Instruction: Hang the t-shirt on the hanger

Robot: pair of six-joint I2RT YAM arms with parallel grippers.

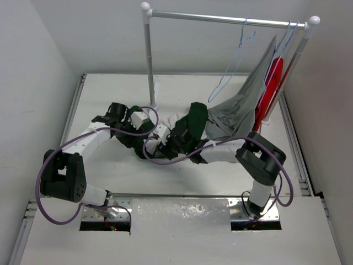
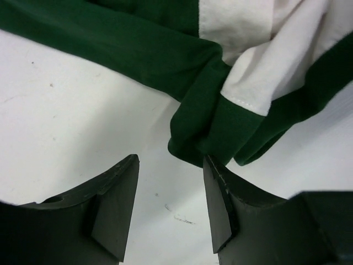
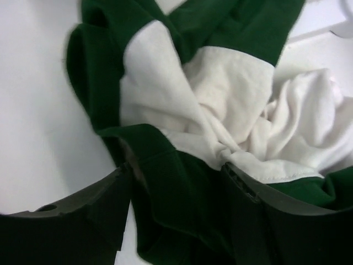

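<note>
A crumpled green-and-white t-shirt (image 1: 196, 117) lies on the white table. My left gripper (image 1: 133, 130) is over its left end; in the left wrist view its fingers (image 2: 116, 199) are apart below a folded green corner (image 2: 198, 132), with nothing between them. My right gripper (image 1: 162, 149) is down at the middle of the shirt; in the right wrist view green fabric (image 3: 165, 182) lies between its parted fingers, and whether they grip it is unclear. Empty blue hangers (image 1: 234, 58) hang from the rail at the right.
The metal rack (image 1: 226, 20) spans the back. A grey cloth (image 1: 240, 107) hangs and spreads at the right, beside a red cloth (image 1: 273, 83). Bare table (image 1: 99, 171) lies at the front left and behind the shirt.
</note>
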